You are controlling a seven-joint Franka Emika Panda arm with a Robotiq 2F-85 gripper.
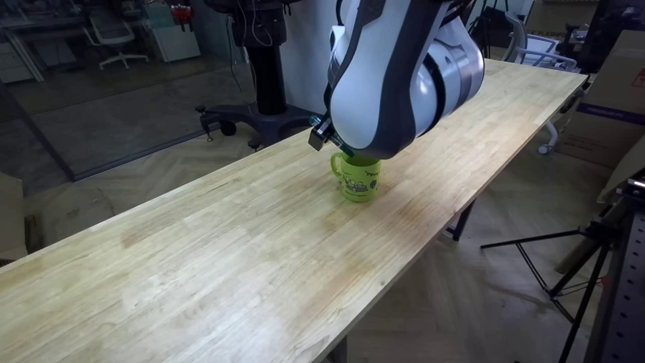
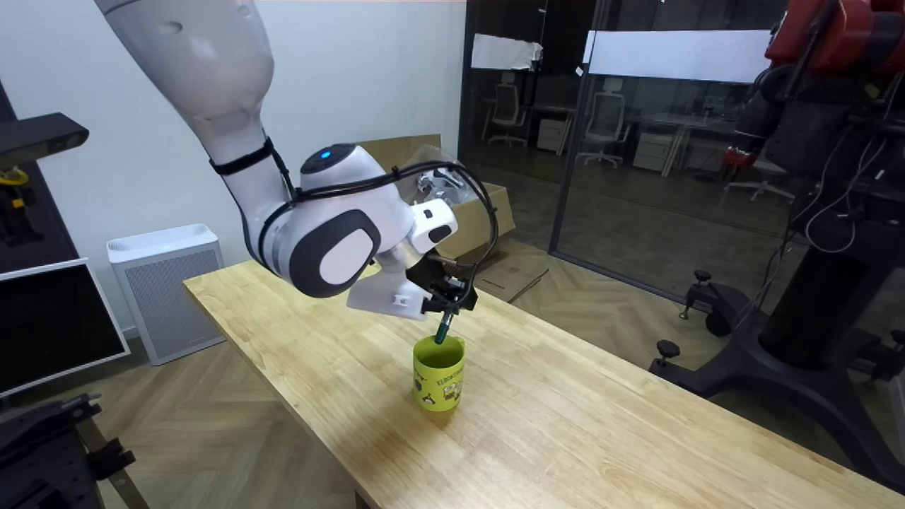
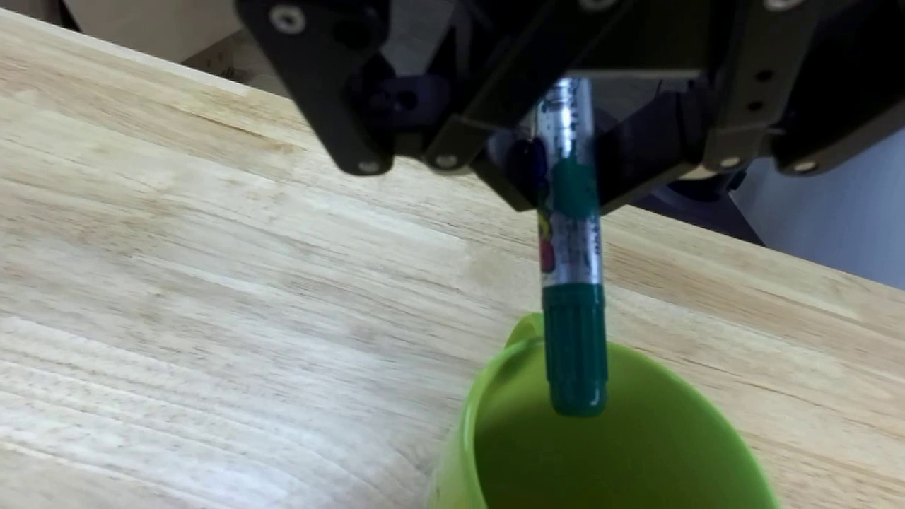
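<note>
A green mug (image 1: 360,181) with printed pictures stands upright on the wooden table, its handle toward the far edge. In the wrist view my gripper is shut on a silver marker with a green cap (image 3: 576,348). The capped end points down, over the mug's opening (image 3: 628,441) near its handle side. From the other side, the marker (image 2: 442,327) shows tilted at the rim of the mug (image 2: 438,373); how far its tip reaches inside I cannot tell. The arm hides most of my gripper in exterior view 1.
The wooden table (image 1: 242,242) is bare around the mug, with free room on all sides. A cardboard box (image 2: 492,212) stands beyond the table's end. A black wheeled stand (image 1: 269,115) is on the floor past the far edge.
</note>
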